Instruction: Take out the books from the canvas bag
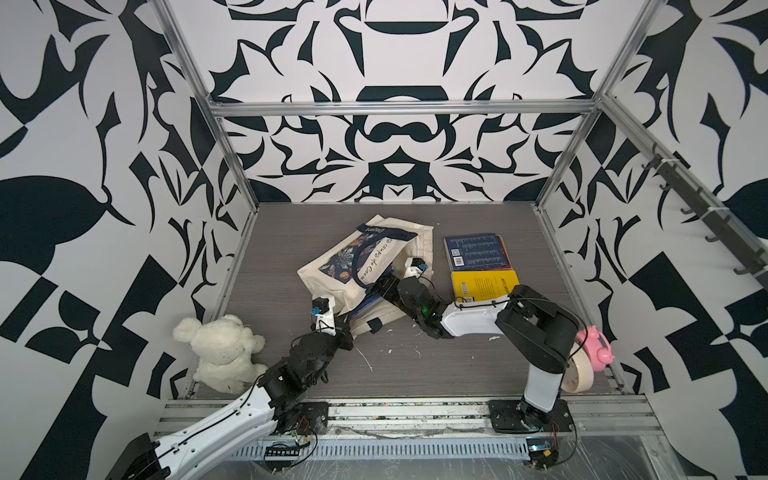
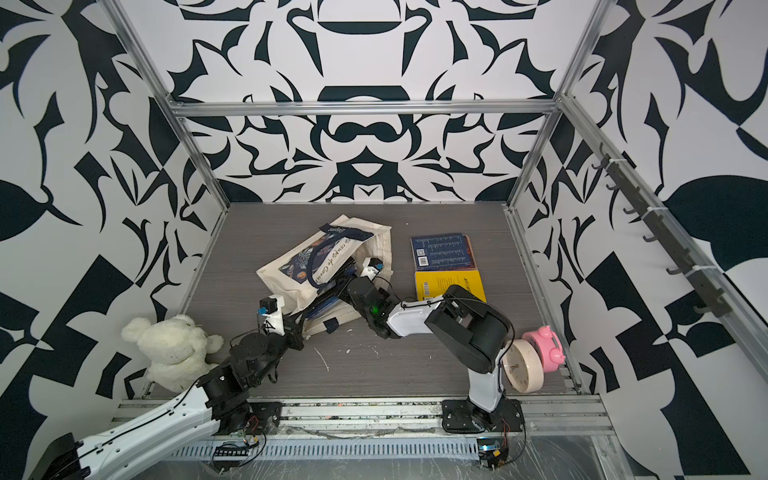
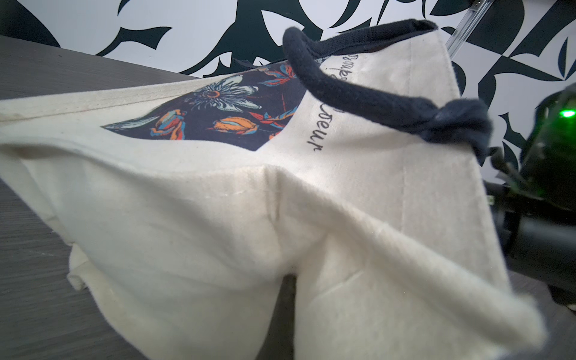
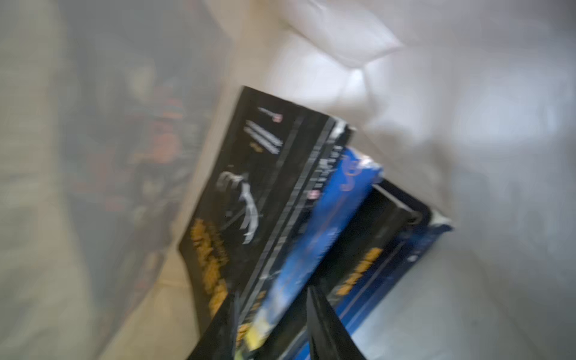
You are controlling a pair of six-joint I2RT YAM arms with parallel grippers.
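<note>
The cream canvas bag (image 1: pixel 336 280) lies on the table with its navy handle (image 3: pixel 384 114) and flowered print (image 3: pixel 228 102). My left gripper (image 1: pixel 344 332) is at the bag's near left edge, shut, with cream fabric around its tip in the left wrist view. My right gripper points into the bag's opening, its fingers apart over a blurred stack of books: a black one (image 4: pixel 252 180), a blue one (image 4: pixel 327 222), and further dark and blue ones (image 4: pixel 372 282). I cannot tell whether the fingers touch them.
A navy book (image 1: pixel 476 249) and a yellow book (image 1: pixel 484 284) lie right of the bag. A white teddy bear (image 1: pixel 224 356) sits at front left. Pink (image 2: pixel 548 344) and cream (image 2: pixel 524 366) clocks stand at front right. Bare table lies in front of the bag.
</note>
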